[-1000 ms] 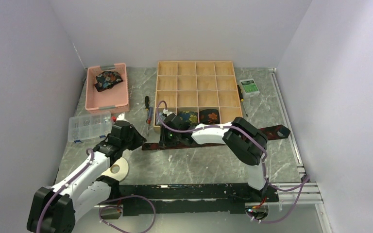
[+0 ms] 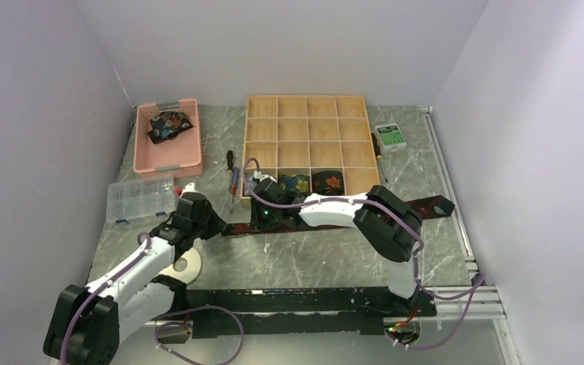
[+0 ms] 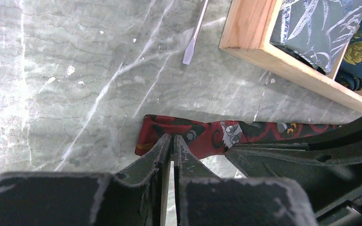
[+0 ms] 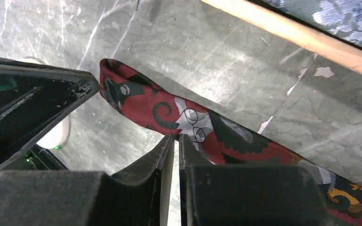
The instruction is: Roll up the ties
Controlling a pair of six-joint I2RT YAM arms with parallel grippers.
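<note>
A long dark red patterned tie (image 2: 433, 207) lies across the table, partly hidden under my right arm. Its left end is folded over, with a small loop showing at the edge in the right wrist view. My right gripper is shut on the near edge of the tie, a short way from that end. The left gripper stands at the folded end, its fingertips over or against the cloth. Only a narrow gap shows between its fingers, and whether cloth lies between them is unclear.
A wooden compartment box (image 2: 306, 122) with several rolled ties in its front row stands behind. Screwdrivers (image 2: 233, 179) lie left of it. A pink basket (image 2: 146, 152), a clear plastic case (image 2: 133, 201) and a white roll (image 2: 192, 270) are at left. The table's front middle is clear.
My left gripper has moved slightly toward the tie's end. The right gripper has hardly moved and stays on the tie.
</note>
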